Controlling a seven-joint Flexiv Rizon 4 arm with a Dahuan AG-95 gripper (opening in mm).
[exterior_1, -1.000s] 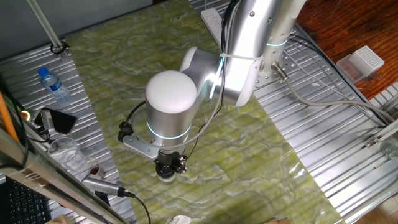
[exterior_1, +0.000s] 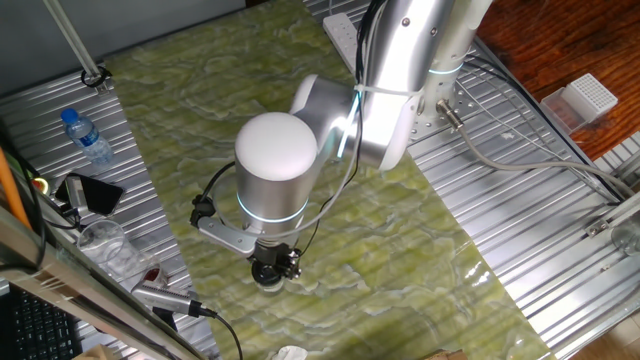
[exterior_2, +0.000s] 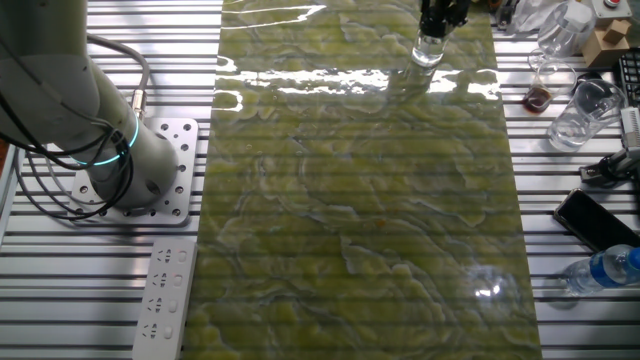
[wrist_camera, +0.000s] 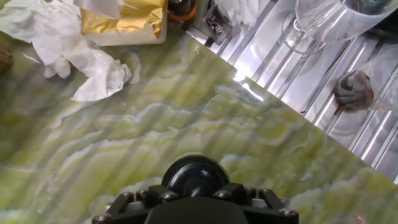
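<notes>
My gripper is low over the green marbled sheet, its black fingers closed in from both sides on a round, dark, glossy top. That top looks like the lid of a small clear glass jar (exterior_2: 428, 50), which appears below the fingers in exterior view 2. Exterior view 1 has the gripper (exterior_1: 272, 272) pointing down, with only a little of the glass visible under it. Whether the jar's base touches the sheet, I cannot tell.
Crumpled white tissue (wrist_camera: 102, 74) and a gold-wrapped pack (wrist_camera: 124, 22) lie on the sheet. Beyond its edge are a stemmed glass (wrist_camera: 339, 18), a phone (exterior_2: 597, 222) and a water bottle (exterior_1: 88, 138). Much of the sheet (exterior_2: 350, 220) is clear.
</notes>
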